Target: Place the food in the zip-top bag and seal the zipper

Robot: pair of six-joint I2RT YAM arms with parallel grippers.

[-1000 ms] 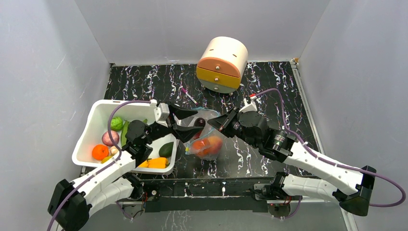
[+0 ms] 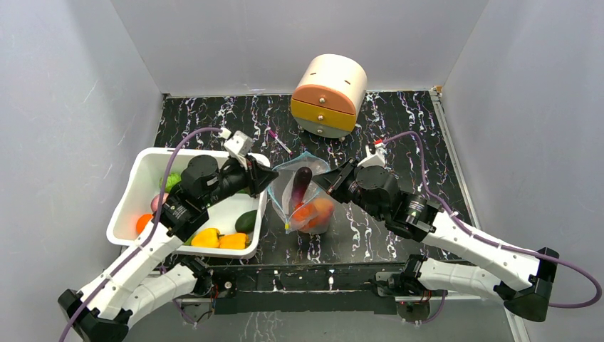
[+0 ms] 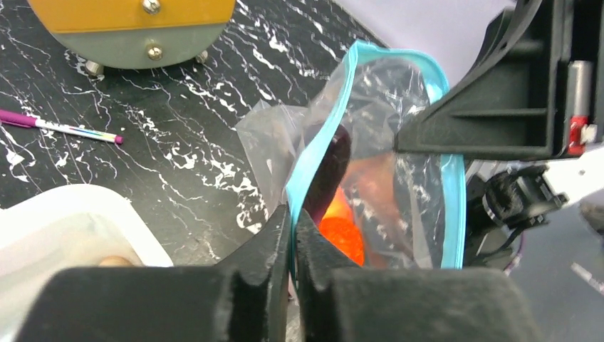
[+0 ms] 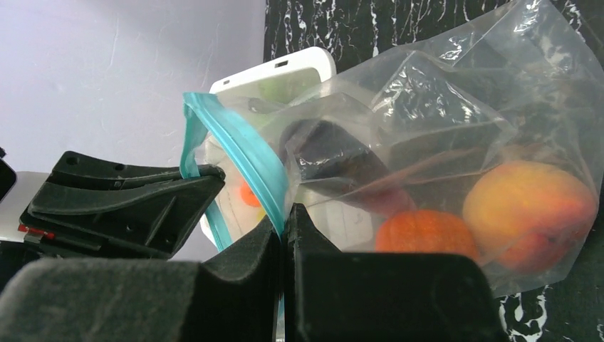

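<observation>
The clear zip top bag (image 2: 283, 206), edged in teal, stands between the two arms with its mouth spread. Inside it are a dark eggplant (image 2: 302, 182), a small orange pumpkin (image 4: 427, 233) and a peach (image 4: 530, 214). At the bag's left edge, my left gripper has its fingers together with the teal rim between them. On the opposite edge, my right gripper is shut on the teal rim. The eggplant leans up toward the mouth; the bag's underside is hidden.
Left of the bag, a white bin (image 2: 122, 206) holds yellow peppers (image 2: 206, 238), an avocado (image 2: 246, 221) and other produce, partly under my left arm. A toy drawer cabinet (image 2: 331, 89) and a pen (image 2: 280, 142) lie farther back. Right of the bag, the counter is mostly clear.
My left gripper's spread fingers have closed together at the bag's left rim. The eggplant stands more upright and the bag's mouth looks wider. The right arm has hardly moved.
</observation>
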